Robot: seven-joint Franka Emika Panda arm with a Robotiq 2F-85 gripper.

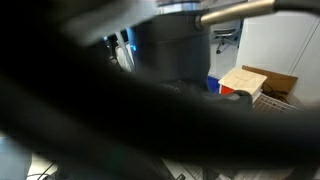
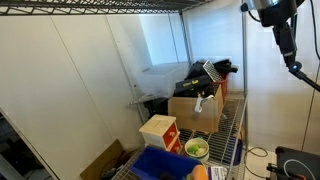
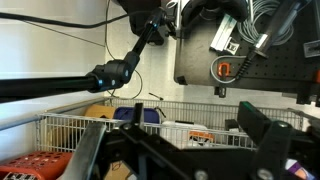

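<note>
In the wrist view my gripper shows along the bottom edge, its dark fingers point(image 3: 95, 136) spread wide apart. Nothing shows held between them. Below it lies a wire basket point(image 3: 190, 106) with mixed items inside, partly covered by the gripper. In exterior view 1, the blurred black arm point(image 1: 150, 110) fills most of the picture and hides much of the scene. At the upper right of exterior view 2, part of the dark arm point(image 2: 272, 14) is visible, but the fingers are not clear.
Beyond the basket, a dark work surface point(image 3: 200, 72) carries cables and tools. In exterior view 2, a blue bin point(image 2: 165, 165), a red and pale wooden box point(image 2: 160, 132), a white tub point(image 2: 197, 148) and a cardboard box point(image 2: 200, 112) crowd the wire shelf.
</note>
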